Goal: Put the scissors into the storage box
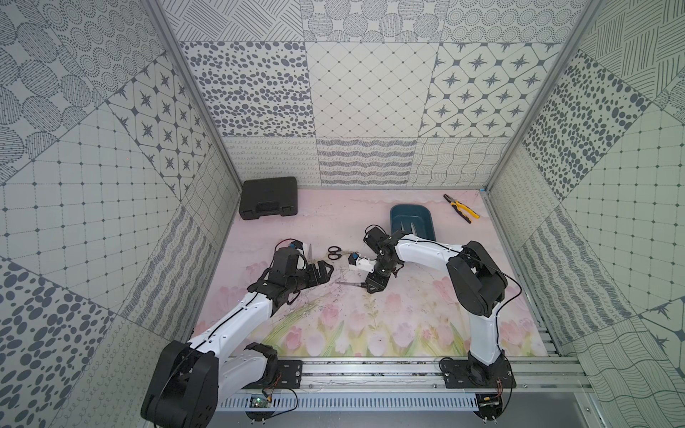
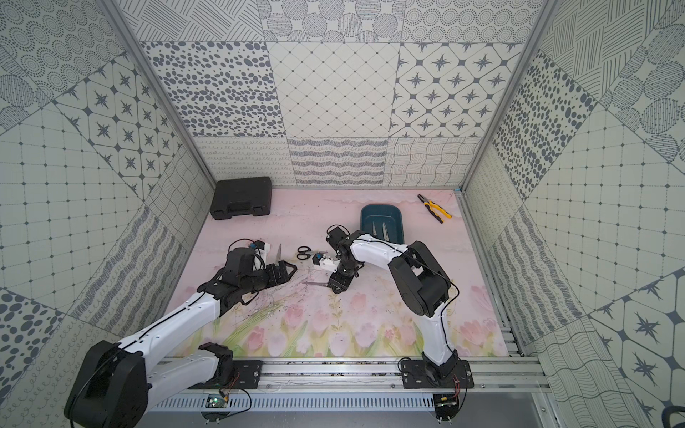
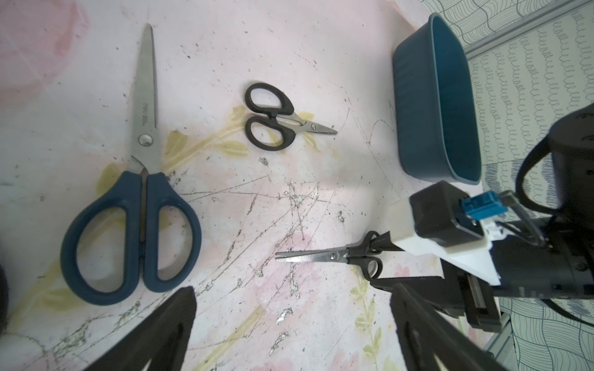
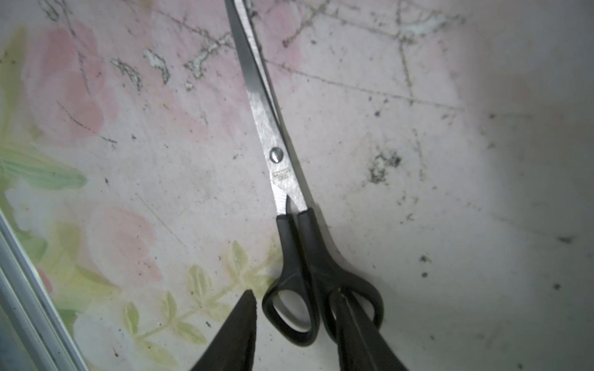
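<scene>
Long black-handled scissors [image 4: 286, 247] lie on the table under my right gripper. Its fingers stand part open at the handles, one over a finger loop. Large blue-handled scissors [image 3: 126, 237] lie below my left gripper, which is open and empty. Small black-handled scissors [image 3: 281, 133] lie farther back between the arms. The dark teal storage box [image 3: 417, 105] stands at the back right, with blades visible inside it in the top views [image 2: 372, 214].
A black case [image 1: 268, 197] sits at the back left. Yellow-handled pliers [image 1: 462, 208] lie at the back right corner, beside the box. The front of the table is clear.
</scene>
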